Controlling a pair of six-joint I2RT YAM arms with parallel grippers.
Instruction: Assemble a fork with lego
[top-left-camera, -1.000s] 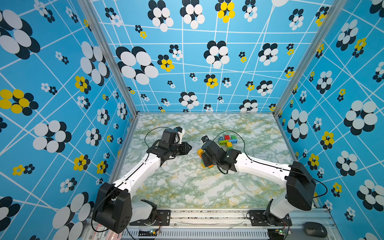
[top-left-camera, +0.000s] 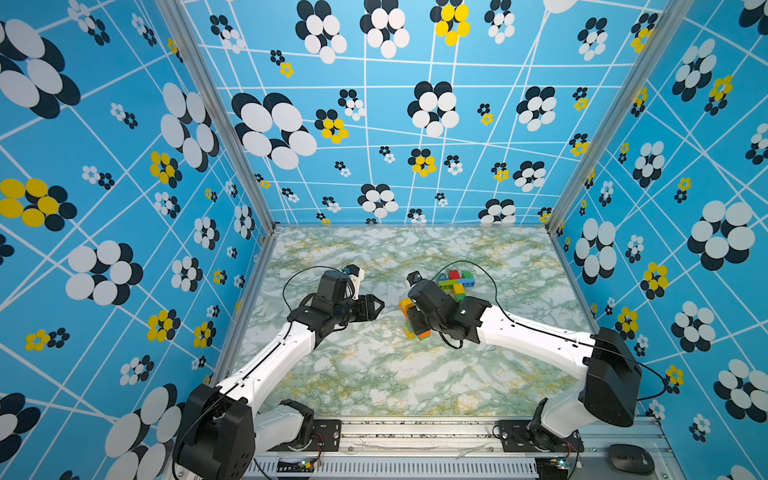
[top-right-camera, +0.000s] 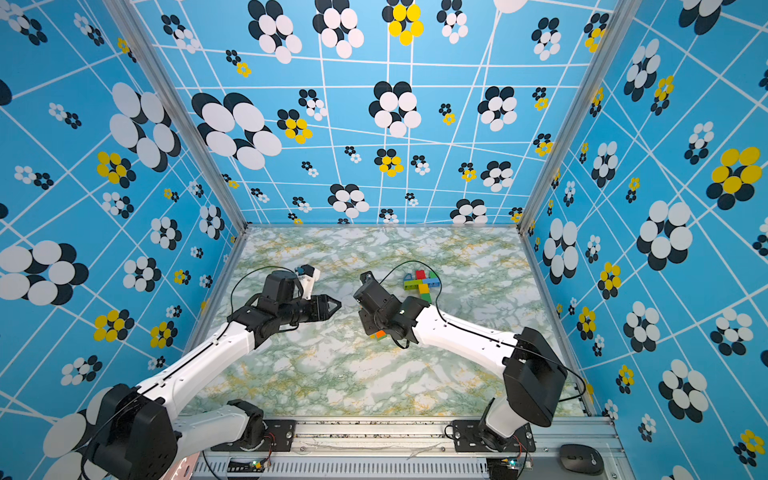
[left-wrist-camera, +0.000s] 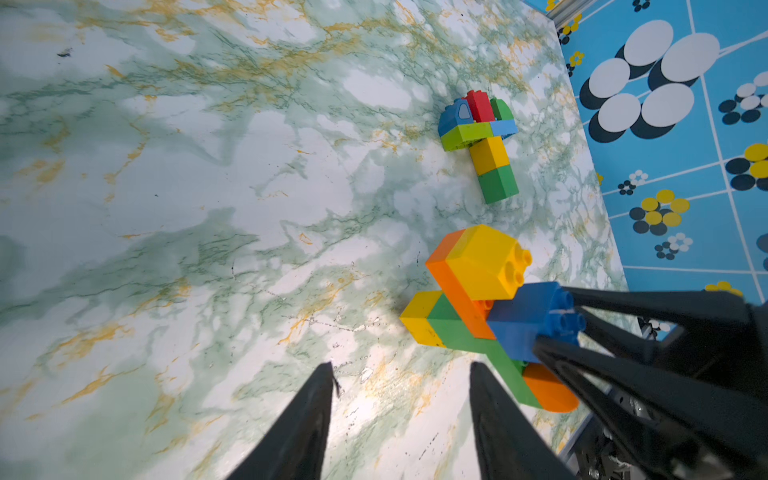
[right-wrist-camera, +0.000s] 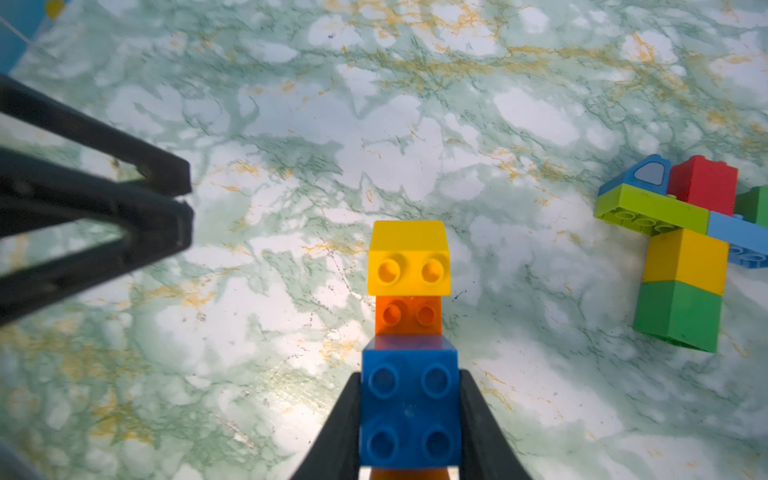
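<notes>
My right gripper is shut on the blue brick of an assembled piece, with a yellow brick (left-wrist-camera: 486, 260), orange bricks and green ones attached, as the left wrist view shows. My left gripper faces this piece from the left, its fingers apart, nothing between them. A second cluster (right-wrist-camera: 681, 260) lies on the marble table to the right and behind, made of red, blue, lime, yellow and green bricks.
The marble table (top-left-camera: 400, 376) is clear around the two grippers, apart from the brick cluster. Patterned blue walls and metal frame posts bound it at the back and sides.
Both arms have shifted slightly toward the front of the table, the left also a little leftward. The held piece has moved with my right gripper.
</notes>
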